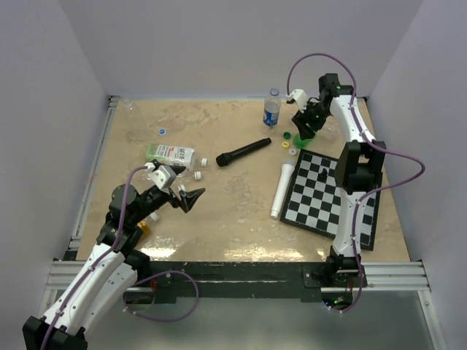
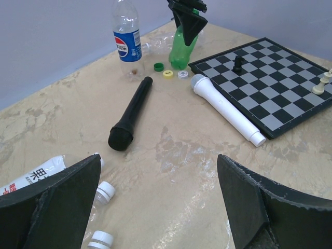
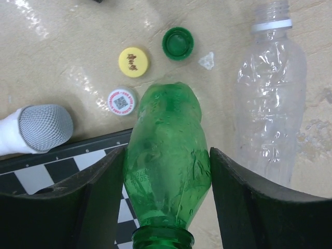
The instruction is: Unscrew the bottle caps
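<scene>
My right gripper is shut on a green bottle [image 3: 165, 192], held upright-ish beside the chessboard. Beside it lie a green cap [image 3: 177, 43], a yellow cap [image 3: 133, 61], a white cap [image 3: 122, 100] and a clear capless bottle [image 3: 270, 104]. A Pepsi bottle [image 2: 128, 46] stands left of them. My left gripper [image 1: 183, 197] is open above the left side of the table, near lying bottles with white caps [image 2: 106, 191] and a large bottle [image 1: 171, 155].
A black microphone [image 1: 244, 151], a white microphone [image 1: 282, 188] and a chessboard [image 1: 314, 197] with pieces occupy the middle and right. The front middle of the table is clear. A blue cap [image 1: 162, 132] lies at the back left.
</scene>
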